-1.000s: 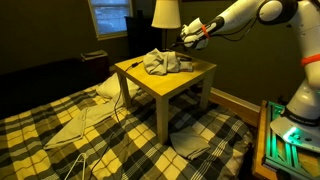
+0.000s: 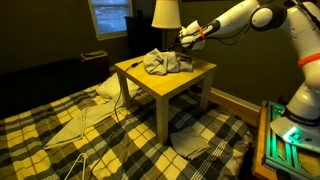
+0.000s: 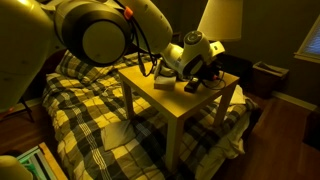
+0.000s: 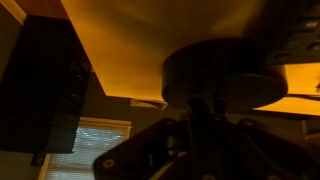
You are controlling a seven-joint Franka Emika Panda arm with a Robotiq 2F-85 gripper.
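My gripper is dark and hard to make out in the wrist view; its fingers look shut, with nothing visible between them. Just beyond the fingertips is a dark, round lamp base (image 4: pixel 190 75) on the light tabletop; whether they touch it cannot be told. The pale lampshade (image 2: pixel 167 14) rises above the far side of the small wooden table (image 2: pixel 148 88). In the second exterior view, the gripper (image 3: pixel 212 72) is low over the table, near the lamp. A crumpled grey cloth (image 2: pixel 160 62) lies on the tabletop.
A dark cable (image 2: pixel 119 98) hangs off the table's left side. The table stands on a plaid-covered surface (image 2: pixel 35 135), with pale cloths (image 2: pixel 75 128) spread around it. The front of the tabletop is bare.
The arm has shifted very slightly near the lamp. The table, lampshade and cloths look unmoved.
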